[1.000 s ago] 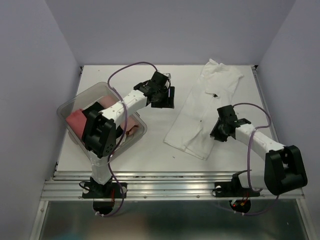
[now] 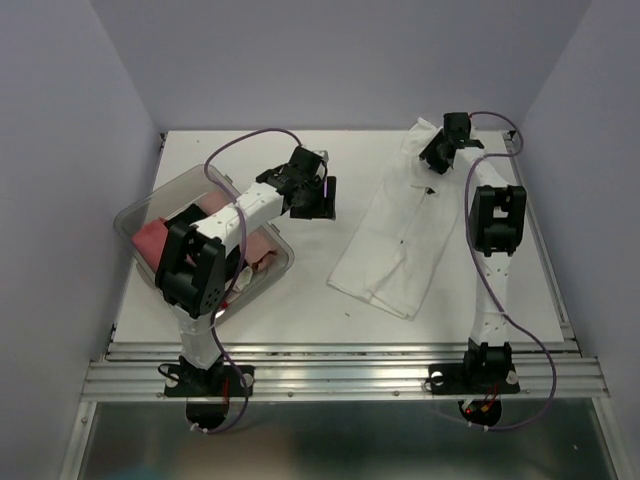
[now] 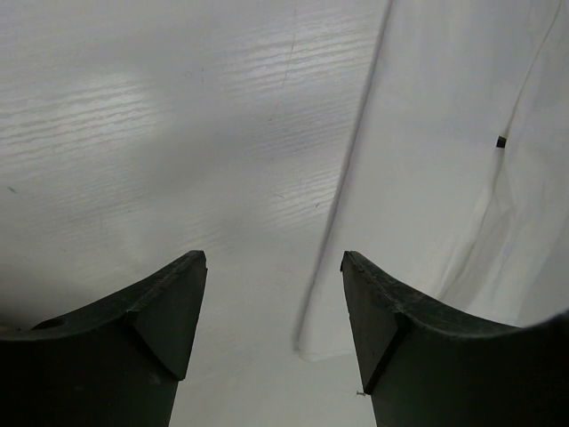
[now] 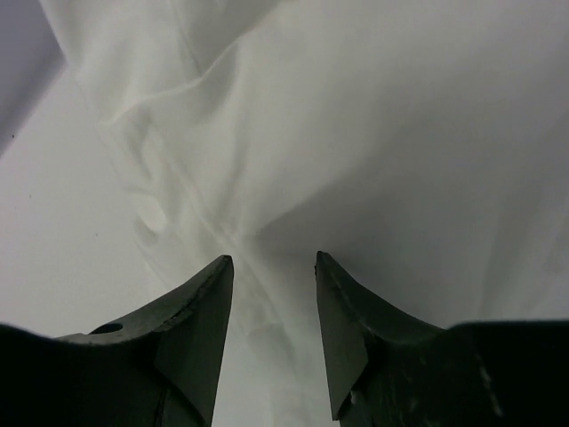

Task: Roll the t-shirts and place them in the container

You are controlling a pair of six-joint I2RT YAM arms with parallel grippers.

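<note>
A white t-shirt (image 2: pixel 385 240) lies folded into a long strip on the right half of the table, with a small dark tag near its upper part. Over the shirt's far end is my right gripper (image 2: pixel 433 162), part open; in the right wrist view white cloth (image 4: pixel 293 169) fills the space beyond its fingers, and none shows pinched between them. My left gripper (image 2: pixel 322 212) hovers over bare table to the left of the shirt, its fingers wide apart and empty. The shirt's long left edge (image 3: pixel 342 182) shows in the left wrist view.
A clear plastic bin (image 2: pixel 285 262) holding red, black and pink cloth stands on the left, partly under my left arm. Bare white table (image 2: pixel 300 310) lies between the bin and the shirt. Grey walls enclose the back and sides.
My right gripper has travelled from beside the shirt's near half to its far end. The left gripper has shifted slightly left. The shirt looks unmoved.
</note>
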